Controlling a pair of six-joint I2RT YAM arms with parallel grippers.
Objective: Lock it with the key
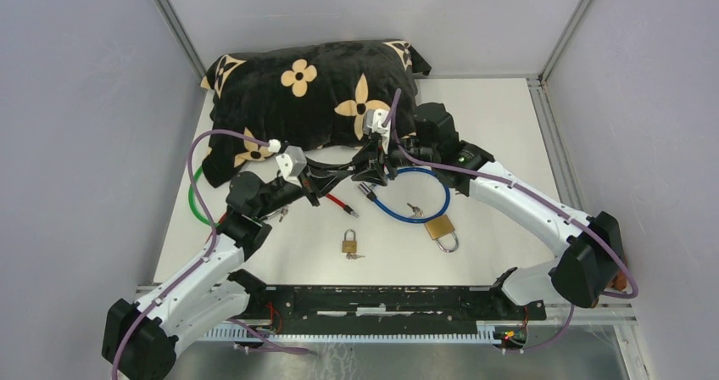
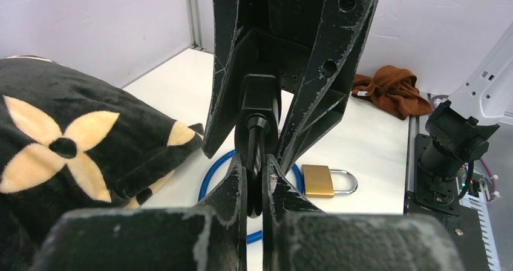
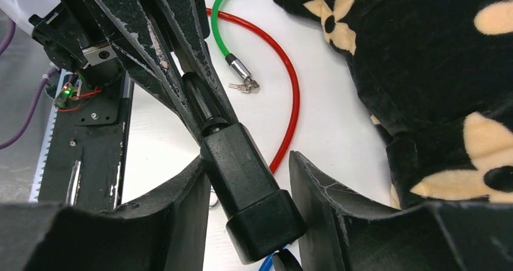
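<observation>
A black block-shaped lock body (image 3: pixel 257 198) sits between the fingers of my right gripper, which is shut on it. From its near face in the left wrist view a thin black rod-like piece (image 2: pixel 256 156) runs in between the fingers of my left gripper, shut on that piece. Both grippers meet in mid-air over the table, tip to tip. Whether the rod-like piece is a cable end, and how deep it sits in the body, I cannot tell. No key shows at the black lock.
Below lie a blue cable lock (image 1: pixel 445 195) with keys (image 1: pixel 415 210), a large brass padlock (image 1: pixel 440 227), a small padlock (image 1: pixel 349 247) with keys, a red cable (image 3: pixel 294 95) and a green cable lock (image 3: pixel 216 23) with keys. A dark flowered cushion (image 1: pixel 314 100) fills the back.
</observation>
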